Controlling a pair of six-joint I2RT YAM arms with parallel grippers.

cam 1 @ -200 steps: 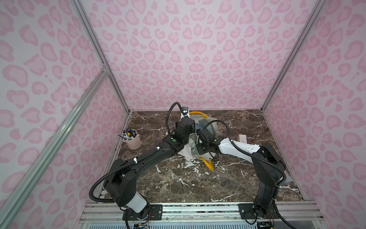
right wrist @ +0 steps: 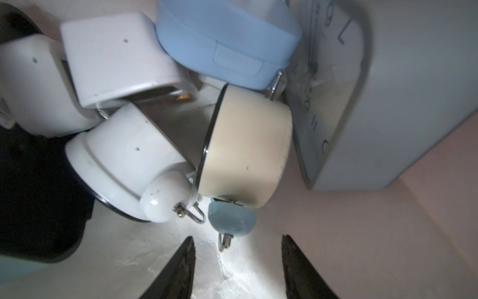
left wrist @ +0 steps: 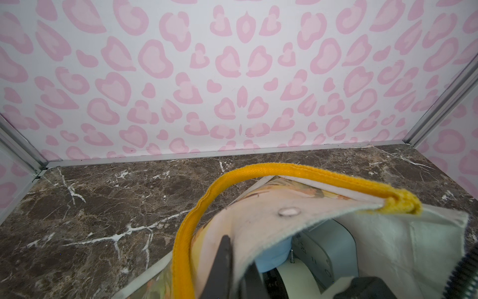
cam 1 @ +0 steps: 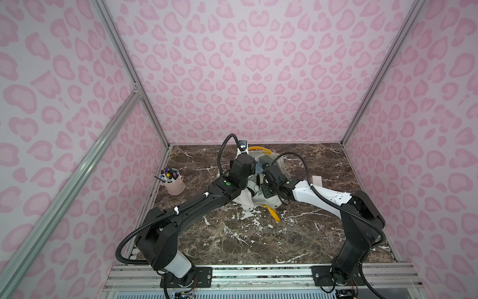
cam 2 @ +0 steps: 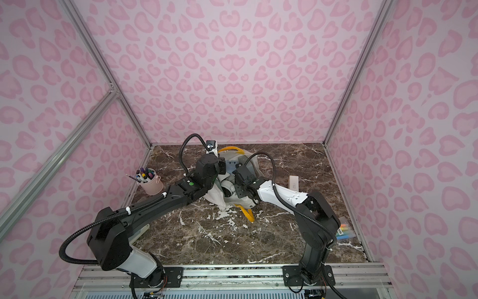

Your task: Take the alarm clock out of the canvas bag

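Note:
The canvas bag [cam 1: 245, 199] stands mid-table with its mouth open, its yellow strap [left wrist: 278, 170] arching over the rim. My left gripper is shut on the bag's pale edge, one finger each side of the canvas. Inside the bag, the right wrist view shows a grey clock [right wrist: 398, 99] with a numbered face, a cream round-bodied clock [right wrist: 246, 149] with a small blue bell [right wrist: 231, 217], and a white round one [right wrist: 132, 159]. Below them, my right gripper stands open with nothing between its fingers. Most clock faces are turned away.
A light blue object [right wrist: 229, 42] and white pieces [right wrist: 117, 54] crowd the bag too. The pink pen cup [cam 1: 174, 185] stands at the left, a pale box [cam 2: 293, 183] at the right. The front table is clear.
My right gripper has shifted slightly to the right in the bag, and its elbow has swung outward to the right. The left arm has hardly moved.

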